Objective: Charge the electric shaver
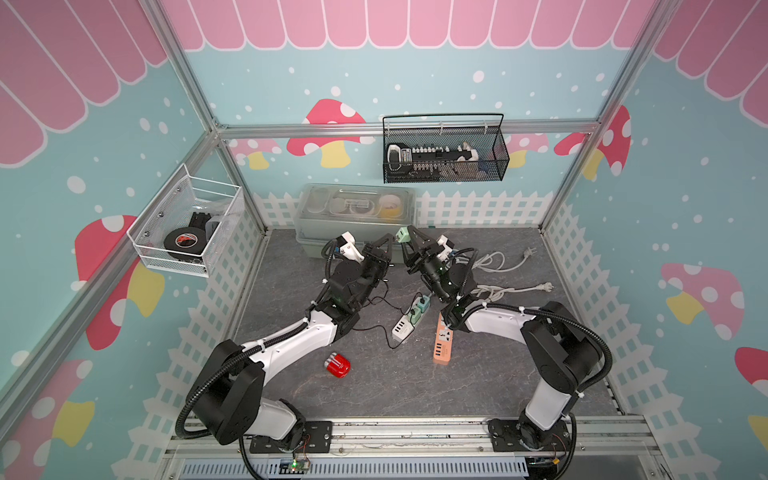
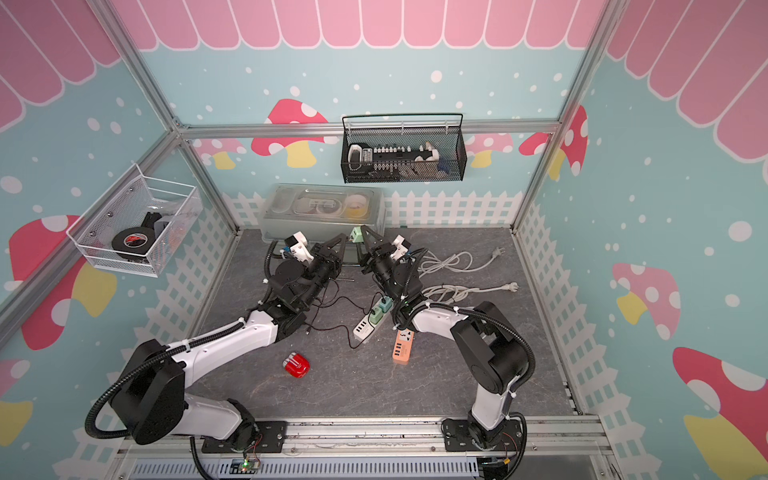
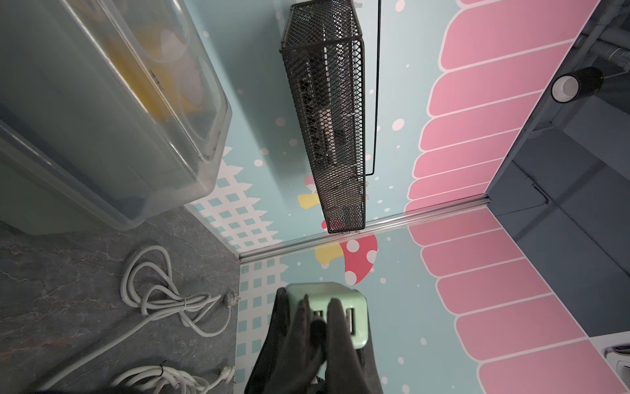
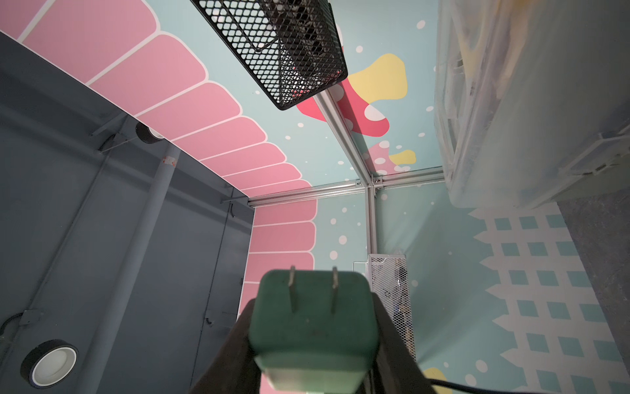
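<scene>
Raised at the table's centre, a green plug adapter [image 1: 402,234] is held by my right gripper [image 2: 361,240]; the right wrist view shows its two pins [image 4: 313,289]. My left gripper is shut, its tips just in front of the adapter [image 3: 354,308] from the left wrist view, with nothing visible between them; whether they touch it I cannot tell. Below, a pale power strip [image 1: 403,328] lies with green pieces and dark cables. A red object [image 1: 337,365], possibly the shaver, lies at the front left.
An orange strip [image 1: 442,348] lies right of the pale one. A clear bin [image 1: 352,216] stands at the back, coiled white cables [image 1: 500,289] at the right. A black basket [image 1: 444,168] and white basket [image 1: 184,232] hang on the walls. The front middle is mostly clear.
</scene>
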